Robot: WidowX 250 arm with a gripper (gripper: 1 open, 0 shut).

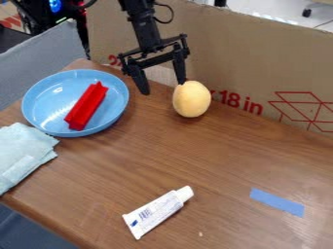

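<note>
My black gripper (162, 78) hangs open at the top centre, its fingers apart with nothing visible between them, just left of a pale yellow, rounded object (192, 98) on the wooden table. A red bar-shaped object (86, 105) lies in a blue plate (45, 106) at the left. A white tube (158, 212) lies in the lower middle of the table.
A folded pale cloth (21, 153) sits at the left edge. A blue strip (277, 203) is at the right. A cardboard panel (260, 83) stands along the back. The middle and right of the table (208, 156) are largely clear.
</note>
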